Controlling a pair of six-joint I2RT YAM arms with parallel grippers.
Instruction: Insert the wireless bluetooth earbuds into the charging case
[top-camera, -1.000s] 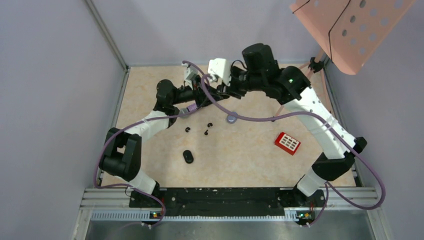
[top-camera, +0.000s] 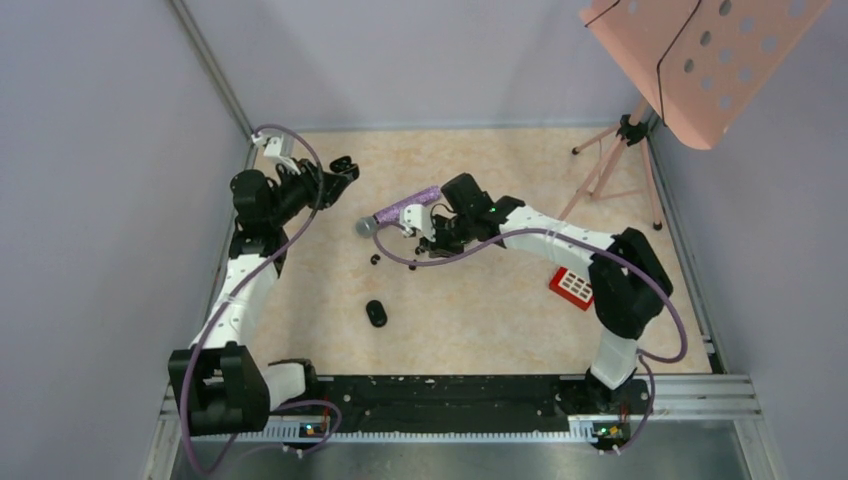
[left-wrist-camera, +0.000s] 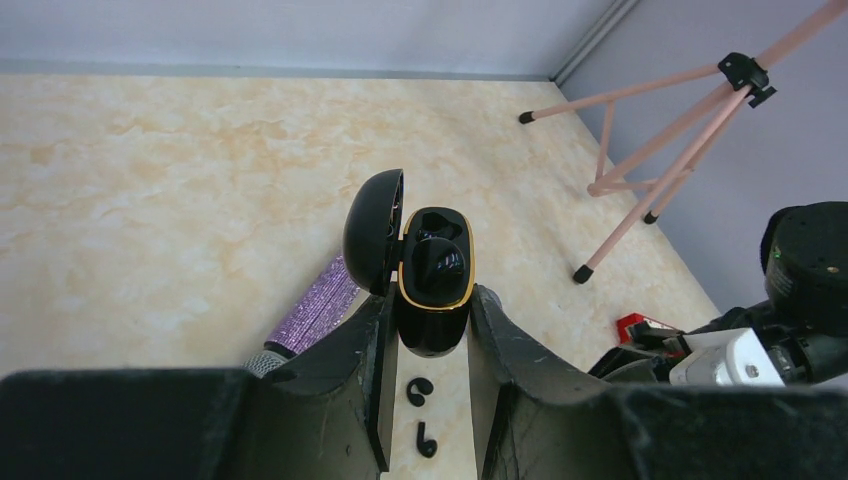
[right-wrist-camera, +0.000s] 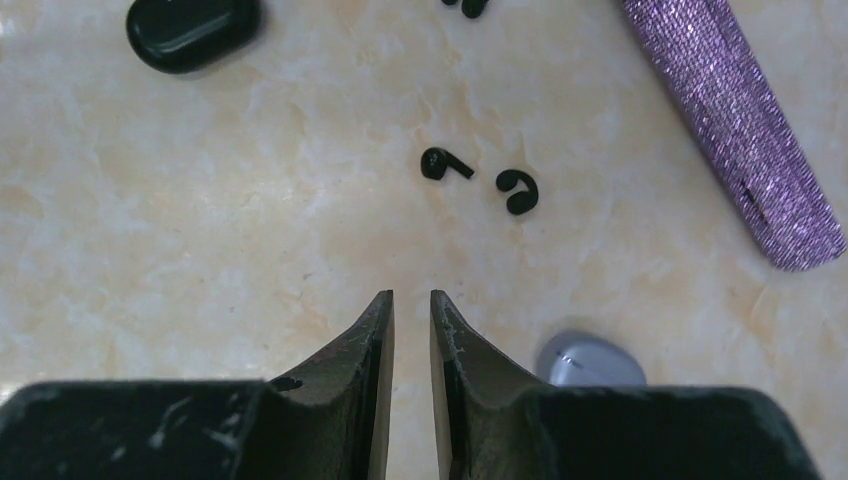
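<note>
My left gripper is shut on a glossy black charging case (left-wrist-camera: 437, 275), held above the table with its lid (left-wrist-camera: 375, 232) flipped up. Dark reflections blur what sits in its slots. Partly open, my right gripper hangs over the table with nothing between its fingers. Ahead of its fingertips in the right wrist view lie a straight-stemmed black earbud (right-wrist-camera: 434, 163) and a curled one (right-wrist-camera: 522, 203). Another small black earbud (right-wrist-camera: 473, 6) is cut off at the top edge; in the top view it lies farther left.
A closed black oval case (top-camera: 376, 313) lies front-left of the earbuds. Behind them is a purple glittery microphone (top-camera: 410, 204). A grey rounded object (right-wrist-camera: 597, 362) sits near my right fingers. The red keypad (top-camera: 573, 288) and pink tripod (top-camera: 610, 160) are at the right; the front middle is clear.
My left arm has drawn back to the left with the open case, away from the right gripper. The right gripper has come left and down, over the spot near the earbuds.
</note>
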